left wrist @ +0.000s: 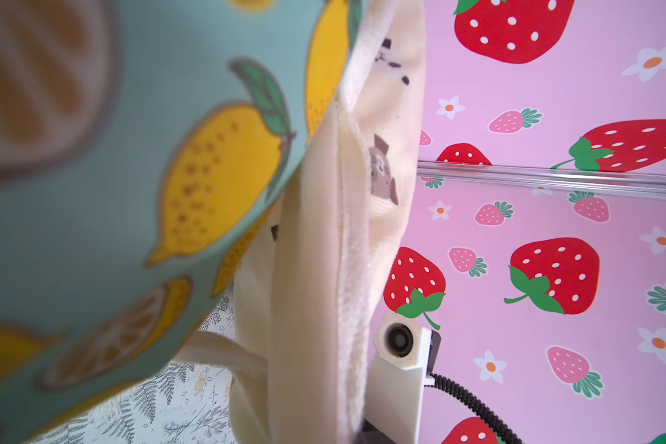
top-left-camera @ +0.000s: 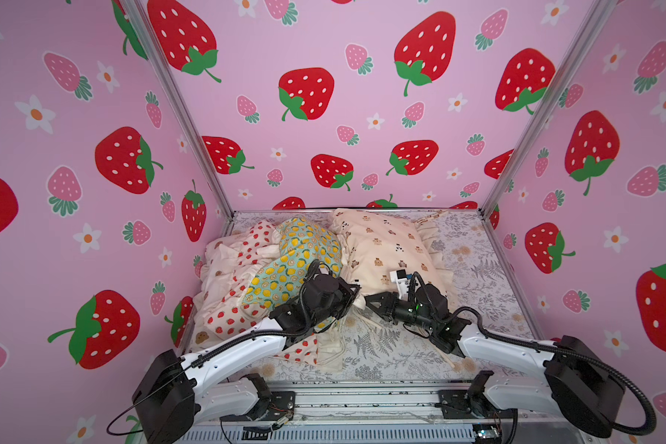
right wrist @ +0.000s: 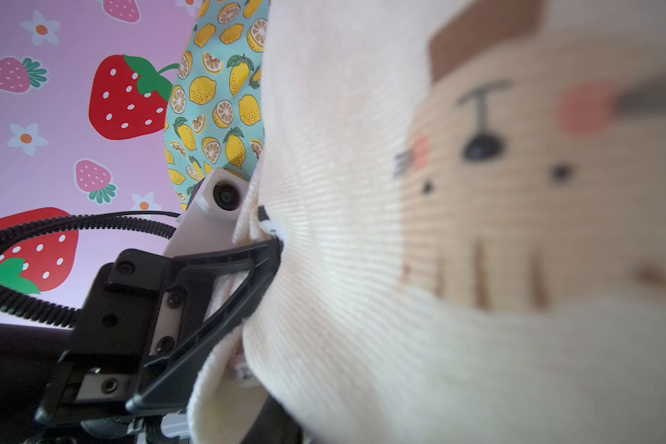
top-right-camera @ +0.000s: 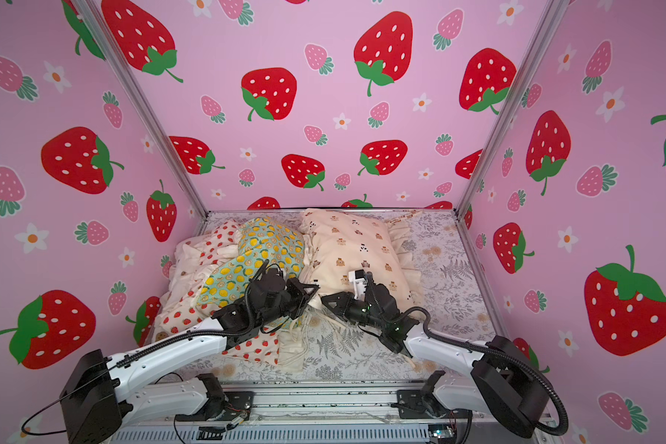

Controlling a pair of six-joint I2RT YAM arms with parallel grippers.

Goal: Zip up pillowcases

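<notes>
The cream pillowcase (top-left-camera: 381,248) printed with small animals lies plump at the back middle, its near left corner between my grippers. My left gripper (top-left-camera: 357,288) is shut at this corner; in the right wrist view its dark finger (right wrist: 262,277) presses into the cloth, with creases running out from the tip. Close by on the right, my right gripper (top-left-camera: 370,300) faces the same edge from the near side; cloth hides its fingertips, so its opening does not show. A folded cream edge (left wrist: 318,296) fills the middle of the left wrist view. No zipper pull can be made out.
A lemon-print pillowcase (top-left-camera: 299,244) lies against the left arm, on top of strawberry-print cloth (top-left-camera: 233,318) piled at the left. The patterned table (top-left-camera: 488,288) is bare to the right and at the front middle. Pink strawberry walls enclose the table.
</notes>
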